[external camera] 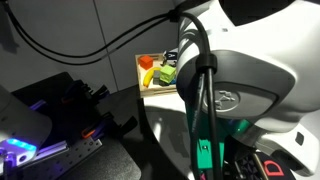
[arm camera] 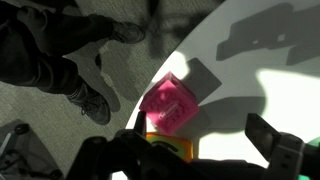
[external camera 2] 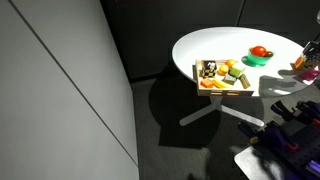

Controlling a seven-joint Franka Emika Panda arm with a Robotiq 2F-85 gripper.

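Note:
In the wrist view my gripper is open, its dark fingers wide apart over the white table. A pink box-like item (arm camera: 170,104) lies by the table edge, ahead of the left finger. Closer to that finger is an orange and yellow item (arm camera: 172,145), partly hidden by the gripper. Exterior view 2 has the pink item (external camera 2: 309,74) and the orange one (external camera 2: 299,62) at the far right of the table, beside the arm. In exterior view 1 the large white arm covers much of the table and hides the fingertips.
A wooden tray (external camera 2: 223,92) holding several small toys stands on the white table (external camera 2: 190,48). Beside it is a green bowl (external camera 2: 250,58) with a red item (external camera 2: 259,51) inside. Cables hang across exterior view 1. Bare table lies between bowl and pink item.

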